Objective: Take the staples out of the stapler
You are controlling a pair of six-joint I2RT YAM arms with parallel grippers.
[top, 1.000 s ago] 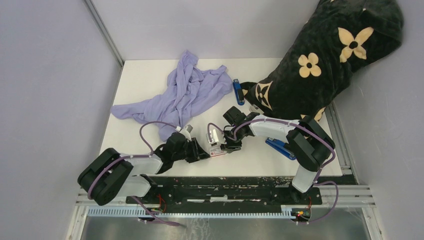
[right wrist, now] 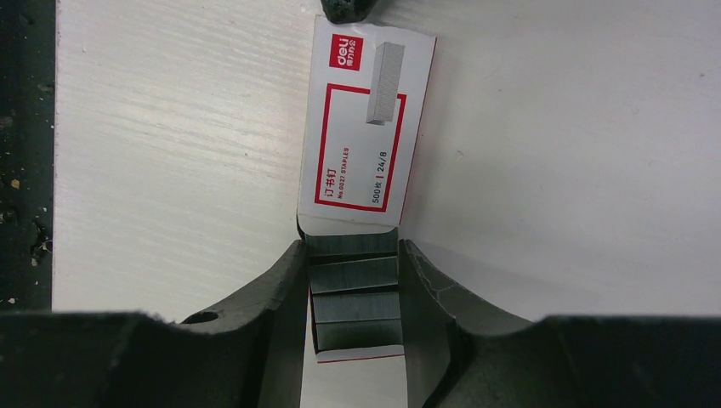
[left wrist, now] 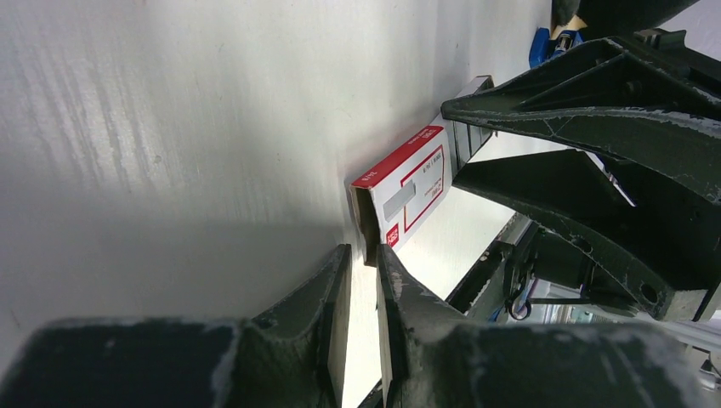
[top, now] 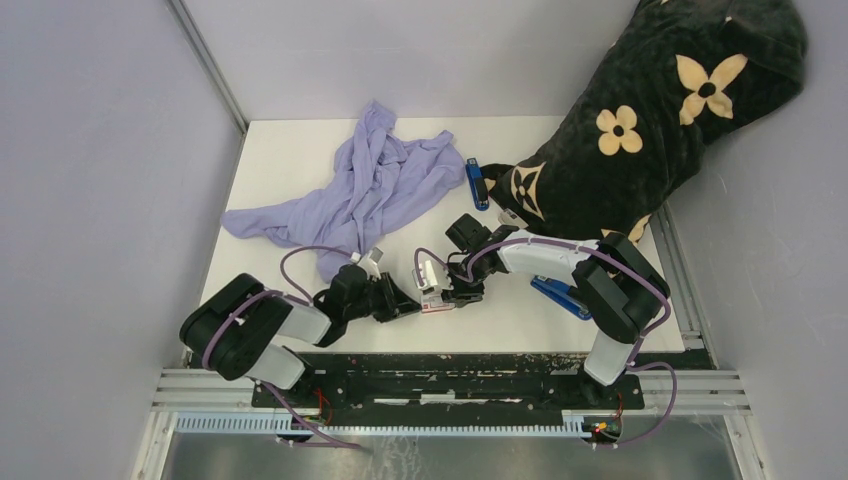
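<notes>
A white-and-red staple box (top: 436,305) (right wrist: 357,144) lies on the white table, one end open, with dark staple strips (right wrist: 353,276) showing at that end in the right wrist view. My right gripper (top: 460,295) is shut on that end. At the box's other end, my left gripper (top: 398,308) has its tips close together at the box's edge; whether anything is between them is unclear. A blue stapler (top: 562,298) lies to the right, partly under the right arm.
Another blue stapler (top: 477,185) lies at the back. A purple cloth (top: 360,190) covers the back left, and a dark flowered cushion (top: 650,120) fills the back right. The table's front edge is just below the grippers.
The left arm's rear part has shifted slightly up and right over the last second; its gripper stays by the box. The right arm has not visibly moved.
</notes>
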